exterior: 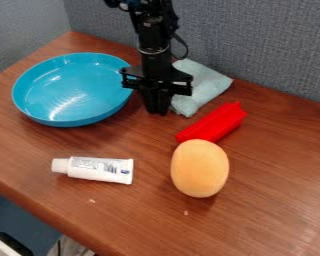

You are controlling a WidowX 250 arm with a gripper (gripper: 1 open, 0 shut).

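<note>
My black gripper [156, 100] hangs down at the top middle, low over the table between the blue plate [67, 84] and a pale folded cloth [204, 84]; its fingertips are dark and small, so I cannot tell whether they are open or shut. A red object [212, 123] lies right of it, toward the front. An orange oval object [199, 168] rests in front of that, and a white tube [93, 169] lies at the front left.
The wooden table [276, 190] is clear on the right. A grey padded wall [256, 40] borders the back, and the table's front-left edge drops to the floor.
</note>
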